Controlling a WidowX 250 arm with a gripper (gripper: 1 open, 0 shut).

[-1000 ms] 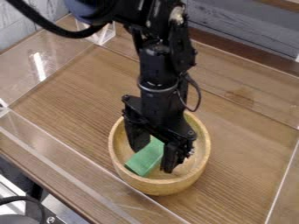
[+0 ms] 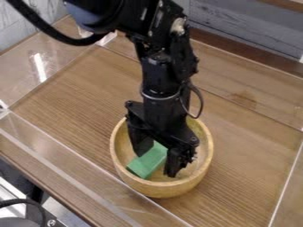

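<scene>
A round light wooden bowl [image 2: 179, 183] rests on the wooden tabletop. Inside it, toward the left, lies a green block [image 2: 147, 159]. The black arm reaches down from the top of the view, and its gripper [image 2: 161, 143] hangs open over and partly within the bowl, one finger on each side near the block's upper end. The far part of the block is hidden by the gripper.
The tabletop [image 2: 246, 124] is clear around the bowl. A pale wall runs along the back. At the lower left, beyond the table's edge, are cables and some hardware.
The gripper has shifted and lowered slightly. The bowl and green block look nearly unchanged.
</scene>
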